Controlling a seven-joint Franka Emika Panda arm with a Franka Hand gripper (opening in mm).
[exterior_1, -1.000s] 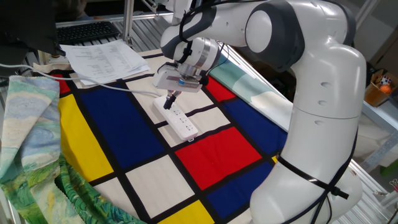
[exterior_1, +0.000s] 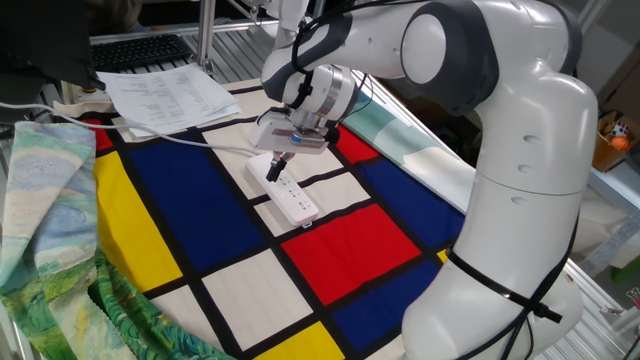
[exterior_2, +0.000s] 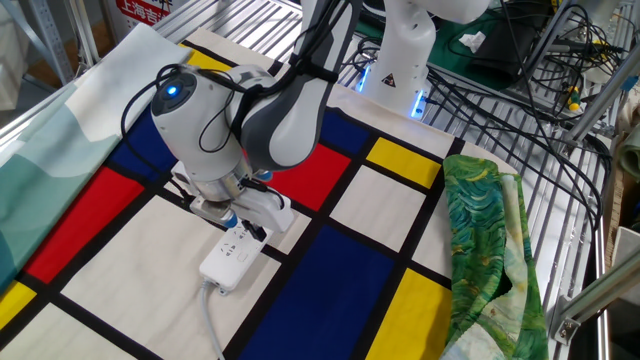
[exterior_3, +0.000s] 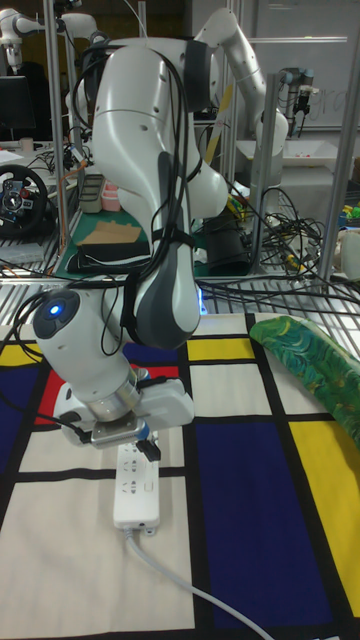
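Observation:
A white power strip (exterior_1: 293, 204) with several sockets lies flat on the patterned cloth (exterior_1: 255, 300). My gripper (exterior_1: 273, 174) points down at the strip, over the end away from the robot's base in the first exterior view. Its dark fingertips (exterior_2: 257, 232) appear close together as one narrow shape, with nothing visible between them. The third exterior view has the gripper (exterior_3: 148, 452) over the strip's upper right part, near a small square switch (exterior_3: 149, 486). Whether the tips touch the strip's surface cannot be told. The hand hides part of the strip there.
A white cable (exterior_3: 181, 581) runs from the strip across the cloth. Printed papers (exterior_1: 170, 98) lie at the far edge. A green painted cloth (exterior_2: 490, 250) is bunched at one side, and a pale green sheet (exterior_2: 70, 150) covers the opposite side. Much of the patterned cloth is clear.
The gripper has shifted slightly right and down in the first exterior view, staying over the strip. The power strip, its cable and the cloths look unmoved.

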